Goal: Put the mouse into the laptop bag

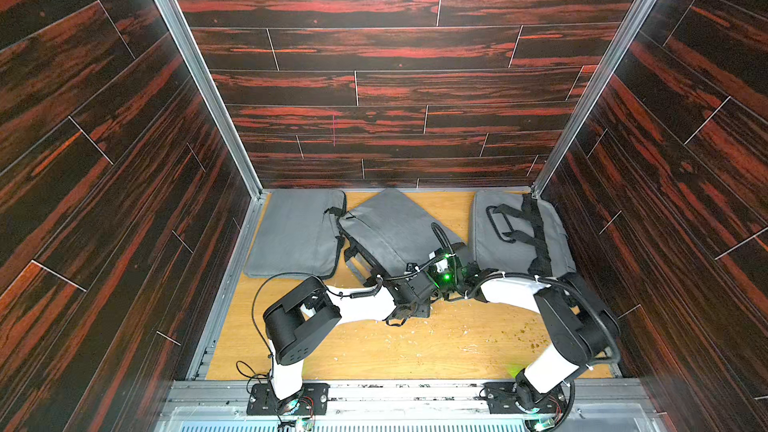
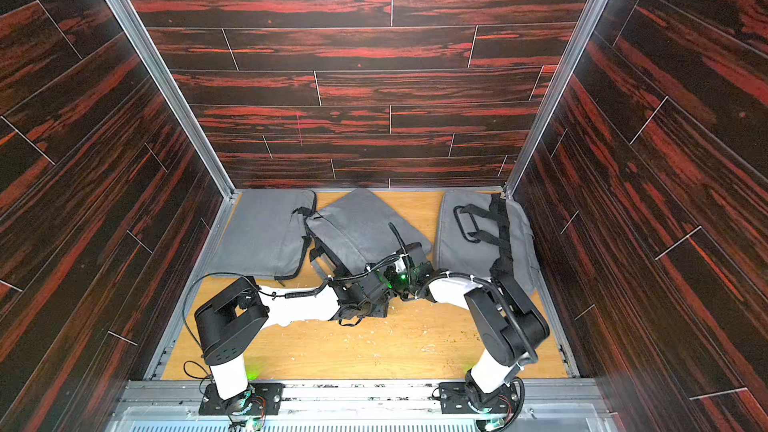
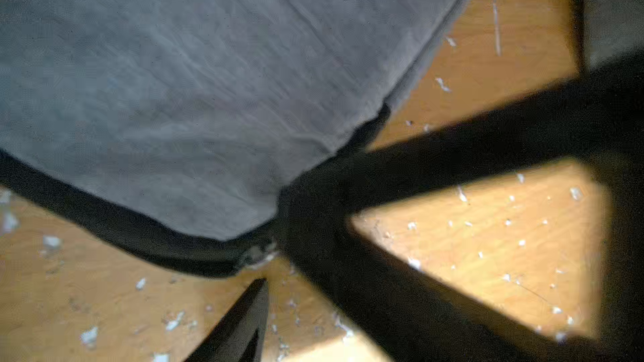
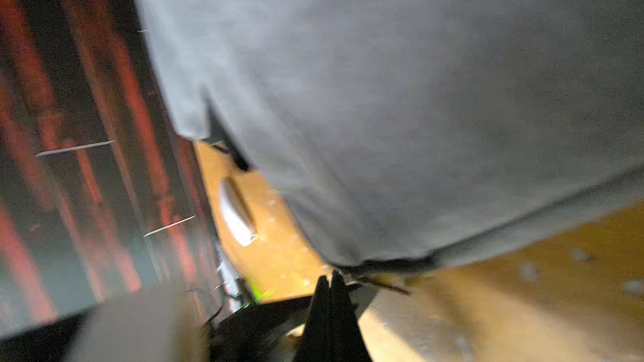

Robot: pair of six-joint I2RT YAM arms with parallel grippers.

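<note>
The middle grey laptop bag point(image 1: 400, 228) lies turned at an angle, its near corner under both grippers. In the right wrist view my right gripper is shut at the edge of the grey cloth point(image 4: 469, 94); nothing clear shows between its tips. My left gripper point(image 1: 426, 284) is open close beside it. In the left wrist view, one slim black finger point(image 3: 245, 325) points toward the bag's dark-trimmed corner point(image 3: 201, 251). Blurred black bars hide part of that corner. A white rounded object point(image 4: 236, 218), possibly the mouse, rests on the wood in the right wrist view.
Another grey bag point(image 1: 294, 232) lies at the left and a third with black straps point(image 1: 520, 232) at the right. The wooden table point(image 1: 400, 352) is bare in front, apart from small white specks. The two grippers nearly touch, leaving little room between them.
</note>
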